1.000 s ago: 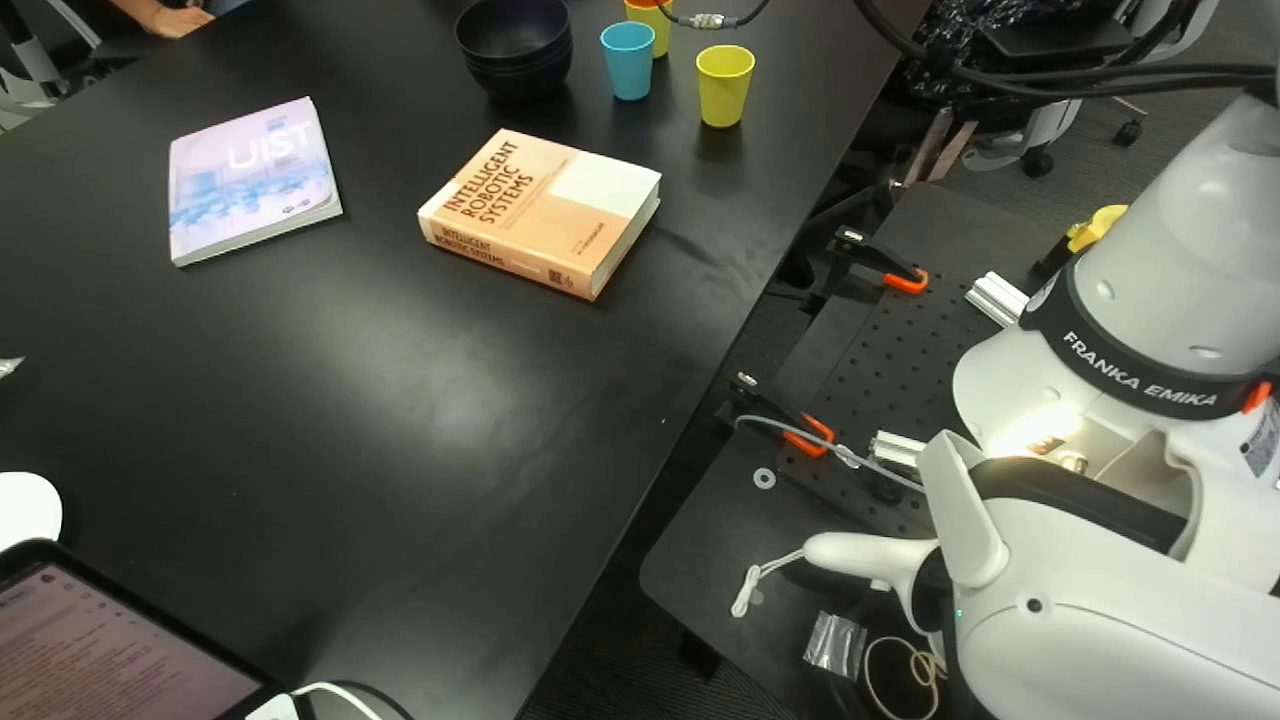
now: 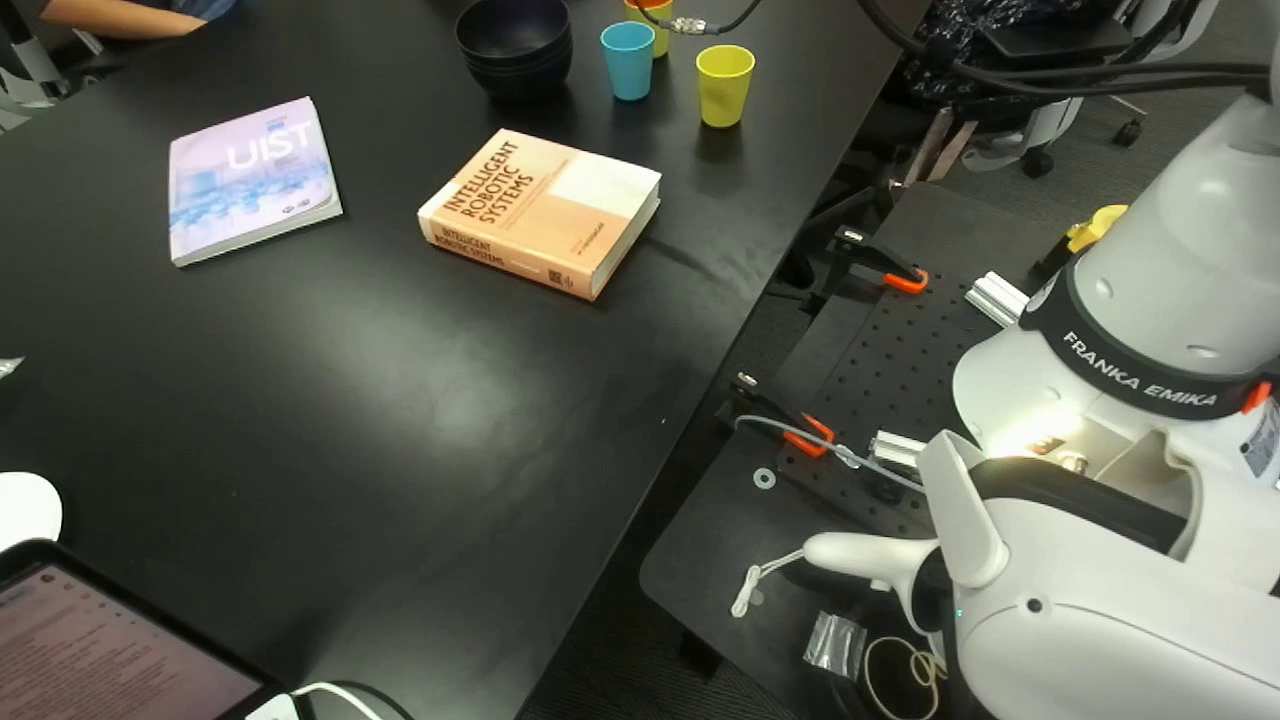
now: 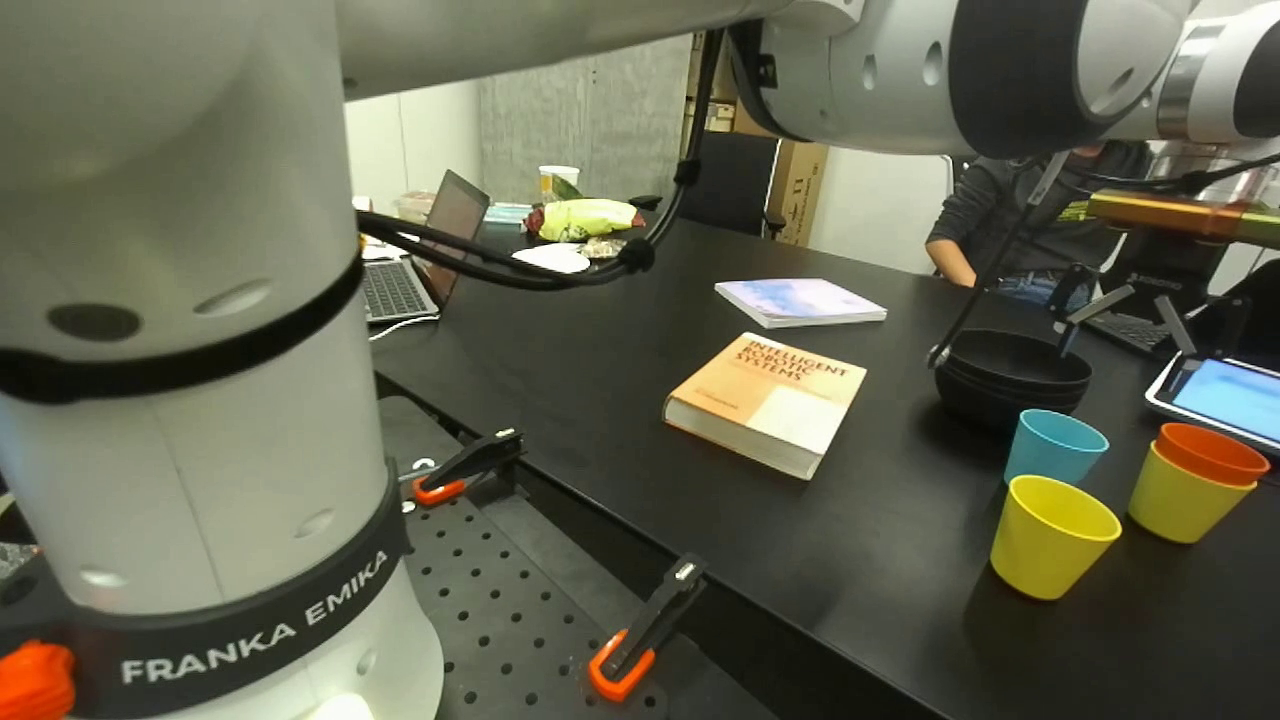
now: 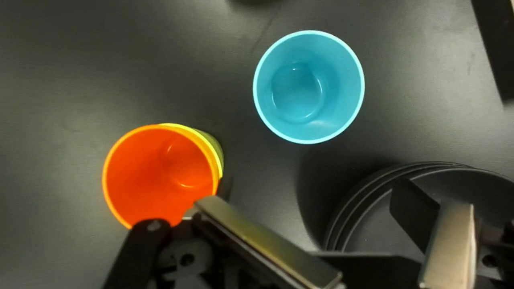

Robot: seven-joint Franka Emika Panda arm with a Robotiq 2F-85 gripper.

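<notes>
An orange cup (image 4: 161, 176) sits nested in a yellow cup (image 4: 215, 151) in the wrist view, to the left of a blue cup (image 4: 308, 86). The stack of black bowls (image 4: 366, 226) is at the lower right there. My gripper is open above the table, nothing between its fingers; one finger overlaps the orange cup's edge in that view and the other overlaps the bowls. In exterior view 2 my gripper (image 3: 1125, 326) hangs above the bowls (image 3: 1014, 378) and the cups. A separate yellow cup (image 3: 1052, 538) stands nearest the table edge.
A thick orange book (image 3: 768, 402) and a pale book (image 3: 801, 302) lie flat on the table (image 2: 396, 444). A tablet (image 3: 1224, 396) is beyond the cups, and a laptop (image 2: 108, 642) occupies the near left corner. A person (image 3: 1032, 222) sits at the far side.
The cable by the cups has shifted slightly left and down in exterior view 1. The person's arm at the top left has moved. Cups, bowls and books stay in place.
</notes>
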